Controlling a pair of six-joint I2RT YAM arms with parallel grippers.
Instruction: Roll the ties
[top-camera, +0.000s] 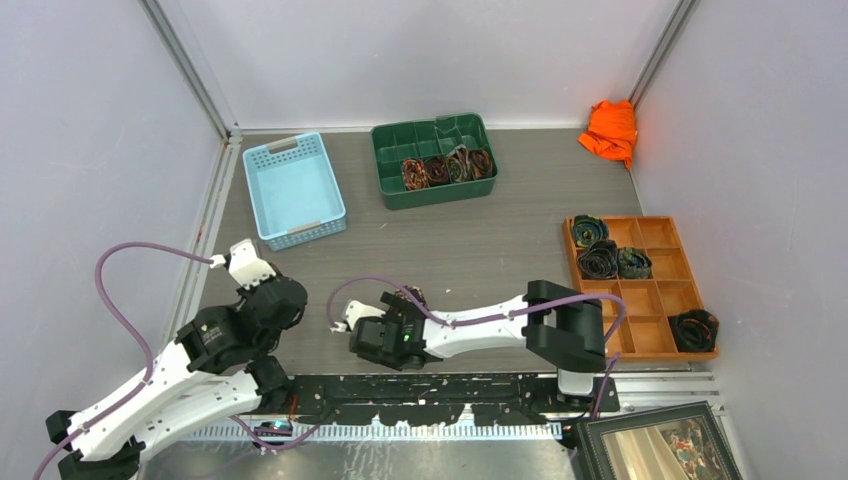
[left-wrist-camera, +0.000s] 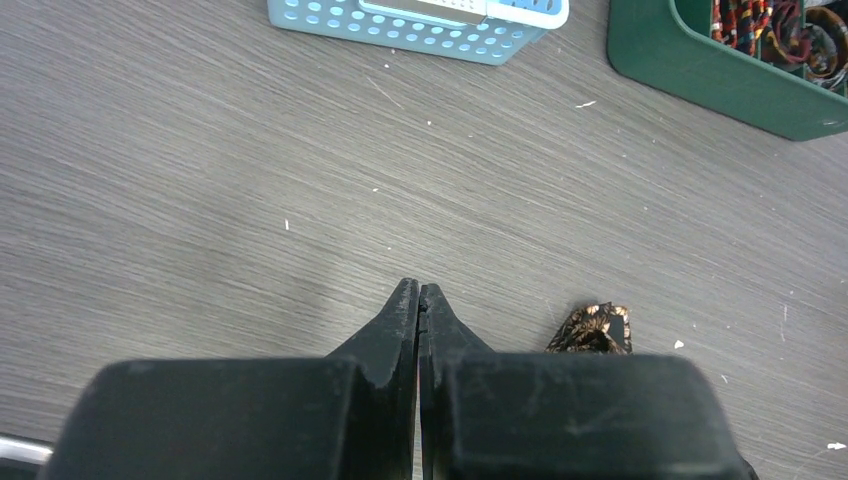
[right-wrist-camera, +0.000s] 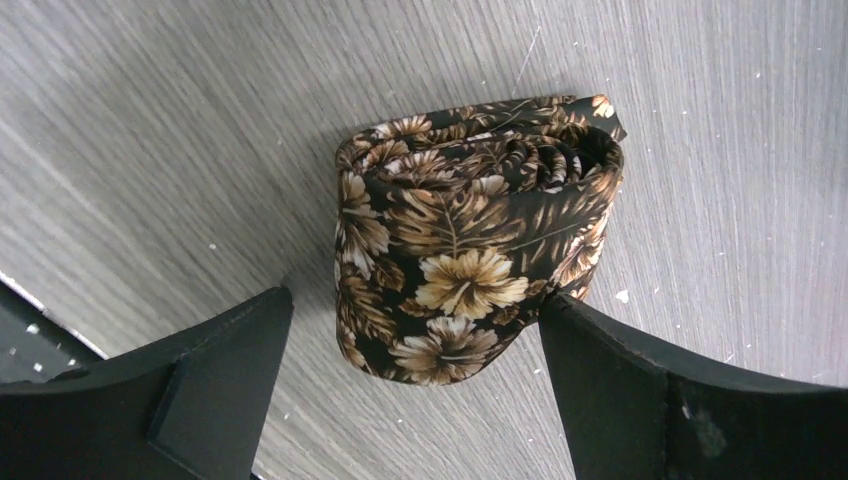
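Observation:
A rolled black tie with tan and cream flowers (right-wrist-camera: 470, 270) lies on the grey table. My right gripper stands open over it, one finger on each side. The right finger (right-wrist-camera: 590, 340) comes up against the cloth's edge, while a gap separates the left finger from it. From above, the right arm hides most of this roll (top-camera: 410, 293). My left gripper is shut with nothing visible between its tips, off to the left of the roll (left-wrist-camera: 592, 330).
A green divided box (top-camera: 435, 200) with several rolled ties stands at the back, beside an empty light-blue basket (top-camera: 290, 190). At the right, an orange tray (top-camera: 630, 300) holds several dark rolls. An orange cloth (top-camera: 610, 132) lies in the far right corner. Mid-table is clear.

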